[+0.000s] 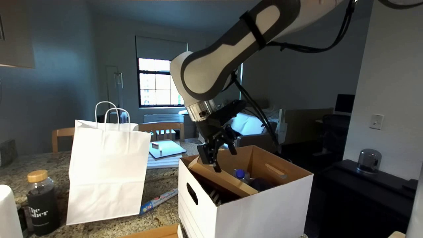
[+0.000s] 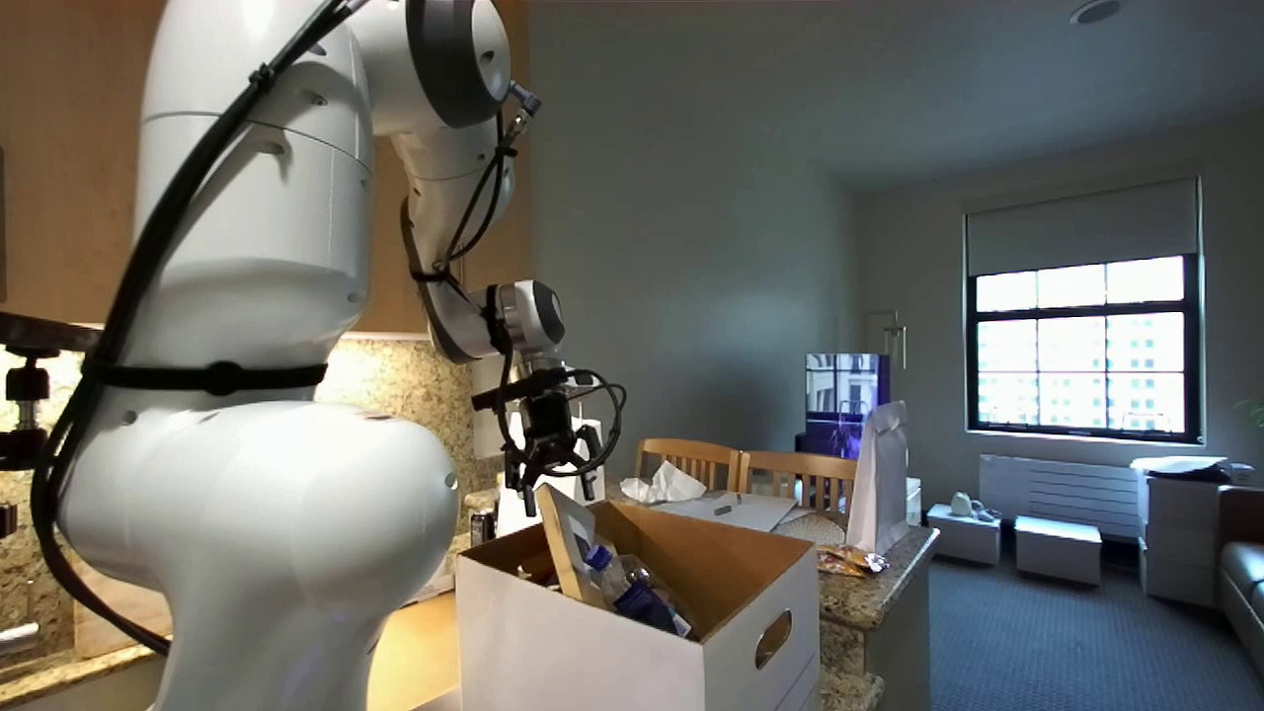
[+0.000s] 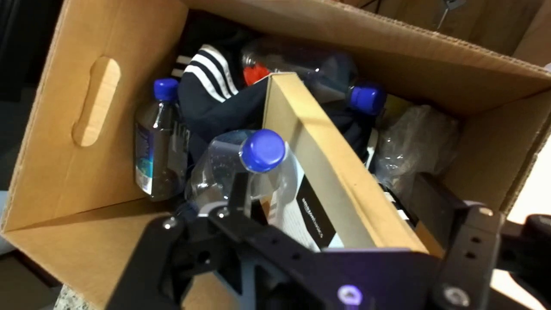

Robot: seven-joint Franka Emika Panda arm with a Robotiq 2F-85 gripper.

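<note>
My gripper [image 1: 225, 160] is tilted over the open white carton [image 1: 261, 216], its fingers apart and nothing gripped. The wrist view shows a narrow cardboard box [image 3: 343, 155] leaning inside the carton, within the span between the two fingers. One finger overlaps the clear bottle with a blue cap [image 3: 263, 150] in that view; contact cannot be told. To its left stands a smaller bottle [image 3: 162, 147]. A third bottle [image 3: 310, 67] lies by the carton's wall, near dark striped cloth [image 3: 212, 111]. My gripper [image 2: 558, 496] hangs by the narrow box's raised end in the second exterior view.
Left of the carton, a white paper bag [image 1: 109, 178] stands on the granite counter beside a dark bottle with a wooden lid [image 1: 41, 202]. A blue tube-shaped pack [image 1: 158, 201] lies between bag and carton. The carton's walls rise around its contents.
</note>
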